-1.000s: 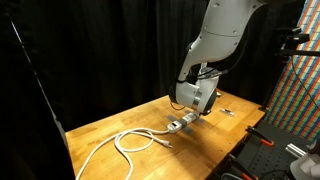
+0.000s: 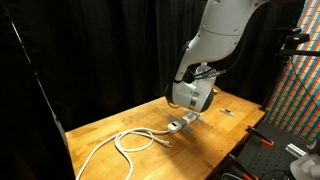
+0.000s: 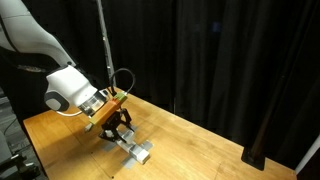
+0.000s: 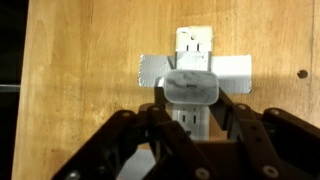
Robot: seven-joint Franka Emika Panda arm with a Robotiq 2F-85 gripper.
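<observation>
A white power strip is fixed to the wooden table with grey tape. In the wrist view its outlets show above and below my gripper. My dark fingers are shut on a small round-ended grey and white object, which looks like a plug or adapter. It hangs over the strip's middle and covers part of it. Whether it touches the strip I cannot tell. Exterior view 2 has the gripper low over the far part of the strip.
A white cord loops across the left of the table, with a plug end lying near the strip. Small items lie to the right of the arm. Black curtains stand behind. The table is otherwise bare on the right in exterior view 2.
The hand has shifted slightly to the left in exterior view 1 over the last second. The power strip and cord lie as before.
</observation>
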